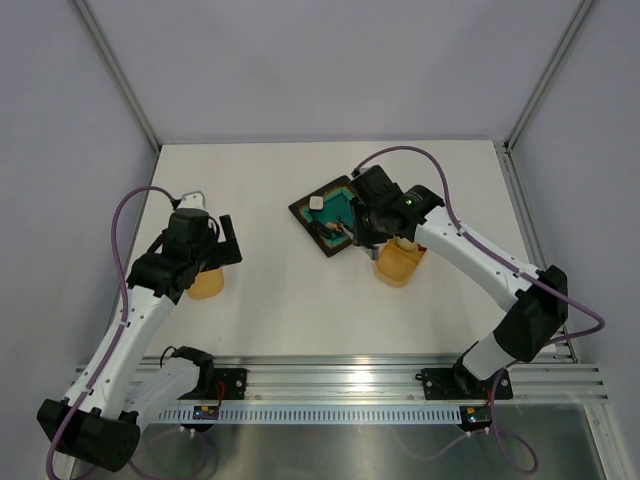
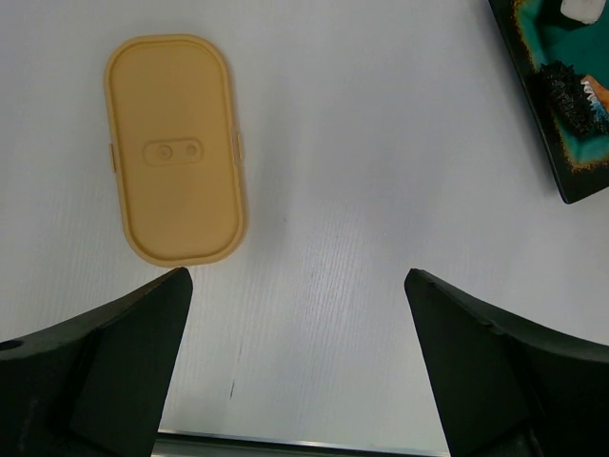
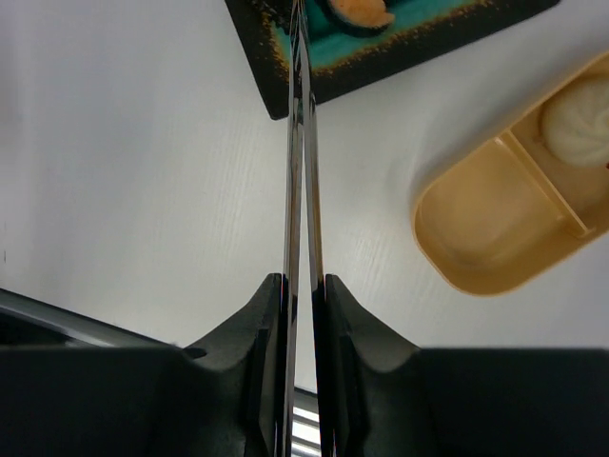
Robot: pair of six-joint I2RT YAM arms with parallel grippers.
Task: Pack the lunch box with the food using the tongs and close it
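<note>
A dark-rimmed teal plate holds a white piece, a dark piece and an orange piece. A tan lunch box lies to its lower right, a pale round item in one compartment. My right gripper hangs over the plate with long metal utensil tips pointing into it; their far ends leave the top of the right wrist view, so what they grip cannot be seen. My left gripper stands open at the left, above the tan lid.
The table is bare in the middle and at the front, between lid, plate and box. Walls border the table at back and sides; a metal rail runs along its front edge.
</note>
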